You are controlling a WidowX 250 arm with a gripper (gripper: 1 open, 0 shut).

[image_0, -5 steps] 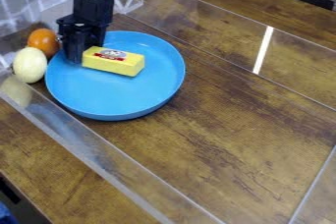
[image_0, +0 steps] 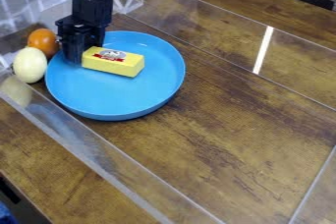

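A blue round plate [image_0: 121, 95] sits at the left of the wooden table, with a yellow box [image_0: 116, 62] bearing a red and white label on its back half. My dark gripper [image_0: 74, 44] is at the plate's back left rim, just left of the box. Its fingers are dark and partly hidden, and whether they stand open or shut, or have anything between them, is hard to see.
An orange round object [image_0: 42, 39] and a pale egg-shaped object [image_0: 29, 65] lie left of the plate. A clear edge strip runs along the left. The wooden table [image_0: 250, 110] is bare to the right.
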